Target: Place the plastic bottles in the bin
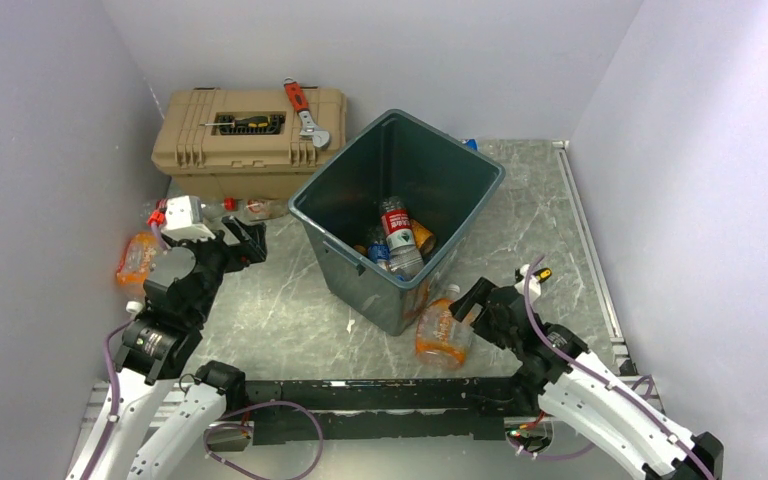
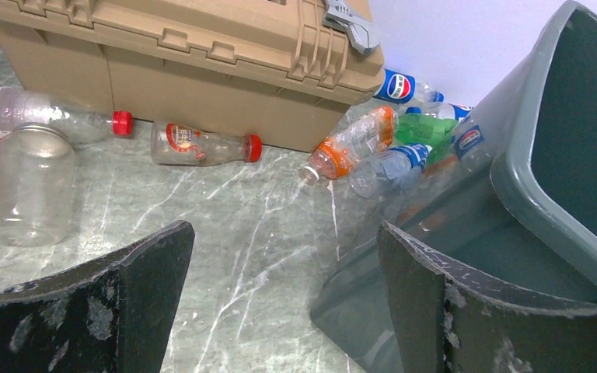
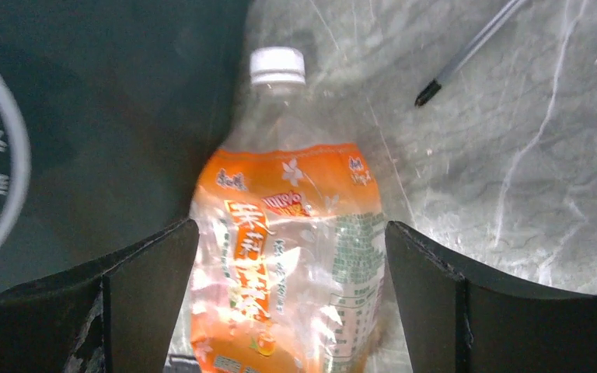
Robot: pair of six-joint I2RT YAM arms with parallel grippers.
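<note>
The dark green bin [image 1: 325, 255] stands mid-floor with several bottles inside. A clear bottle with orange label [image 3: 288, 272] lies at its front right; my open right gripper [image 1: 470, 308] hangs over it, the fingers either side of the bottle in the wrist view. My left gripper [image 1: 245, 245] is open left of the bin, empty. In the left wrist view a cola bottle [image 2: 62, 116], a small red-capped bottle [image 2: 206, 148], a clear jar [image 2: 27, 186], an orange-label bottle [image 2: 350, 144] and several blue-capped and green bottles [image 2: 389, 171] lie along the case.
A tan case [image 1: 220, 160] with a wrench [image 1: 310, 125] and screwdriver [image 1: 250, 122] on top stands at back left. Another screwdriver [image 3: 474, 47] lies right of the near bottle. Floor is clear at back right and left of the bin; walls close in the sides.
</note>
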